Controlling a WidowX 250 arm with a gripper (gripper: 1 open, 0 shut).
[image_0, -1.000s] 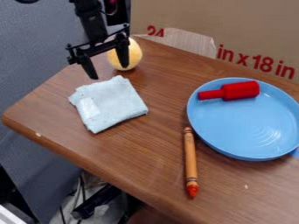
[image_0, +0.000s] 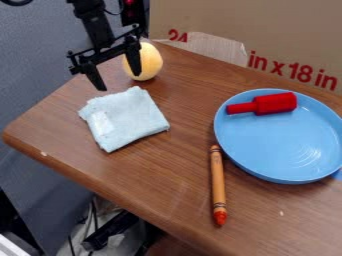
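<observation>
My black gripper (image_0: 116, 76) stands open at the upper left, one finger low on each side, above and behind a folded pale blue-white cloth (image_0: 124, 120) on the wooden table. A yellow ball (image_0: 147, 60) sits just behind and right of it; whether they touch I cannot tell. A blue plate (image_0: 278, 150) on the right holds a red object with a handle (image_0: 274, 103), like a small rolling pin. An orange crayon-like stick (image_0: 218, 187) lies left of the plate, toward the front.
A cardboard box (image_0: 254, 35) stands along the back. The table's left edge drops to a grey floor area with cables below. Bare table (image_0: 160, 185) lies in front of the cloth.
The gripper has shifted slightly left and up over the last second. The cloth, ball, plate and stick look unmoved.
</observation>
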